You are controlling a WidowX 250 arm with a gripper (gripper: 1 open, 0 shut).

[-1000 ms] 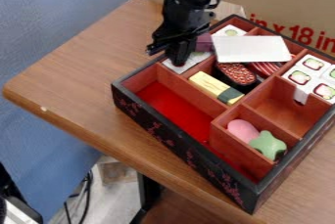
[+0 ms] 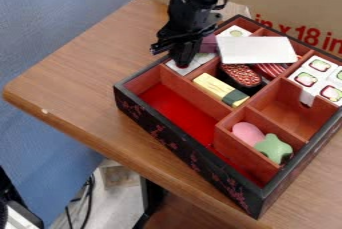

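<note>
My black gripper (image 2: 182, 45) reaches into the back left corner of a bento box (image 2: 138, 114), over a white piece (image 2: 191, 63); I cannot tell whether it holds anything. The box has red compartments: an empty front left one (image 2: 174, 106), a yellow piece (image 2: 218, 88), sushi-like pieces (image 2: 241, 74), a white card (image 2: 257, 49) across the back, an empty middle right compartment (image 2: 286, 107), pink (image 2: 247, 132) and green (image 2: 273, 147) pieces in front, and white tiles (image 2: 317, 81) at the right.
The wooden table (image 2: 87, 78) is clear to the left of the box. A cardboard box (image 2: 294, 8) stands behind. Cables hang below the table's left edge.
The gripper has shifted very slightly at the back left of the box; the pieces look unchanged.
</note>
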